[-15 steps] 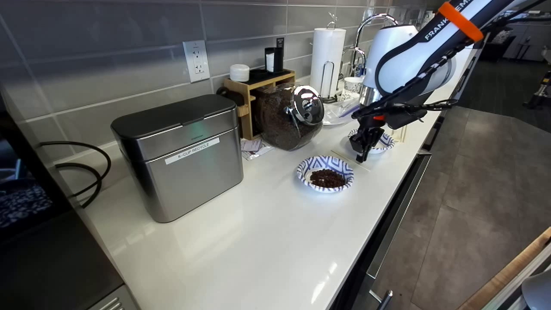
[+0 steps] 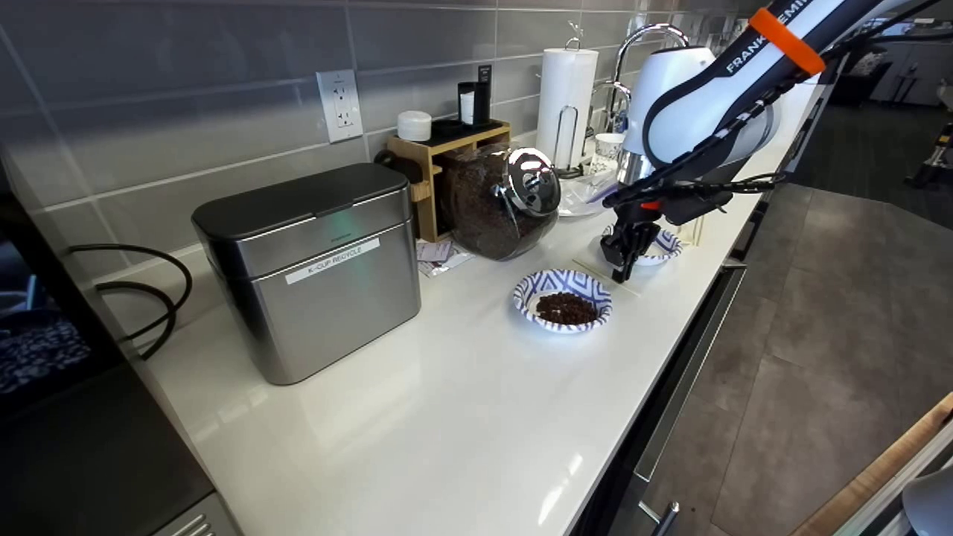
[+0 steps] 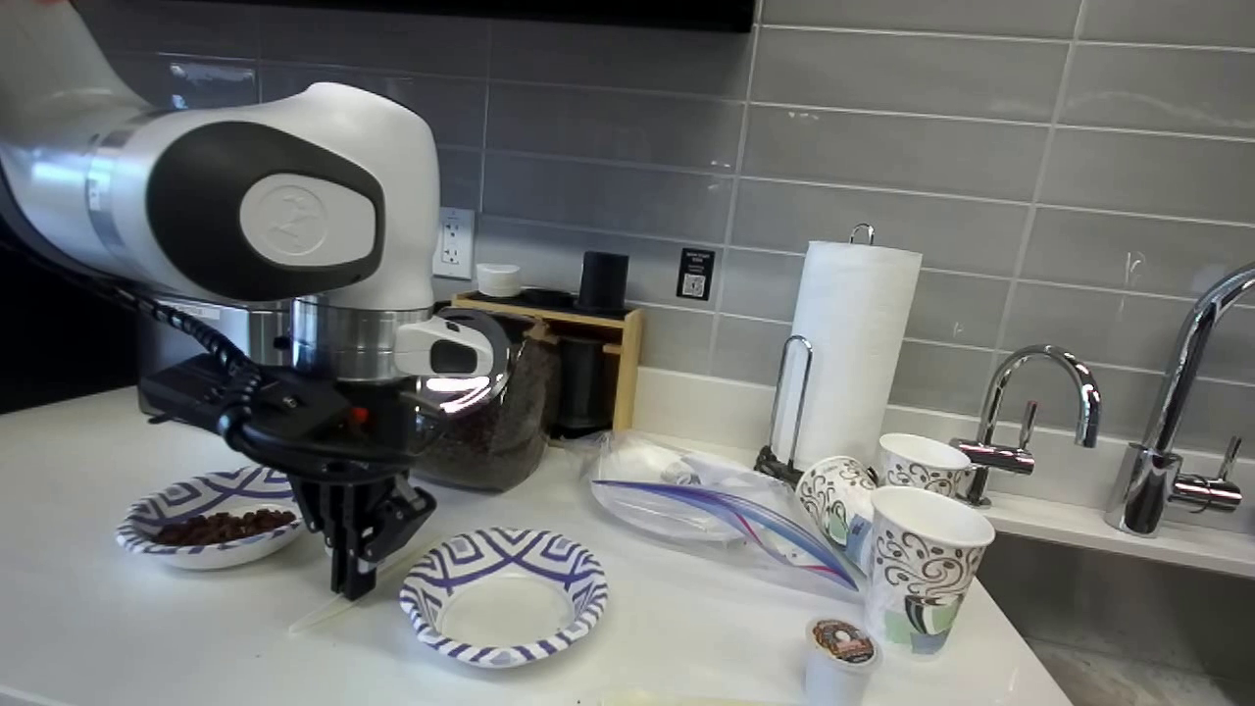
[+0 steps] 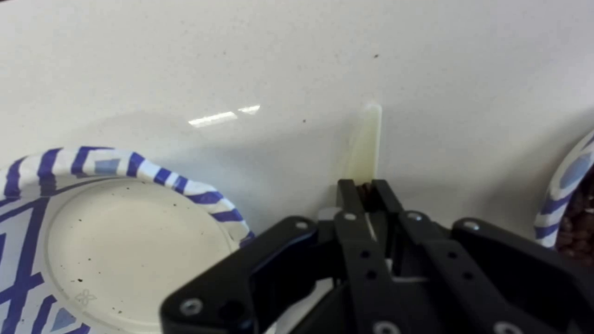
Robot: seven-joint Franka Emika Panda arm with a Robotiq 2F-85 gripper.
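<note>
My gripper points down at the counter between two patterned paper bowls. Its fingers are closed together, with a small brown bit (image 4: 364, 189), like a coffee bean, showing between the tips. A pale flat utensil (image 4: 365, 145) lies on the counter, partly hidden beneath the fingertips. In exterior view 2, the bowl of brown beans (image 3: 218, 543) stands left of the gripper (image 3: 353, 579). To its right is the other bowl (image 3: 503, 612), which holds only a few dark specks in the wrist view.
A clear plastic bag (image 3: 671, 494), paper cups (image 3: 929, 565) and a coffee pod (image 3: 840, 671) stand right of the bowls. Behind are a big jar of beans (image 2: 491, 210) and a paper towel roll (image 2: 564, 107). The counter in front of the steel bin (image 2: 335, 286) is clear.
The gripper has shifted very slightly toward the bean bowl and a little lower in exterior view 1. Both bowls look unmoved.
</note>
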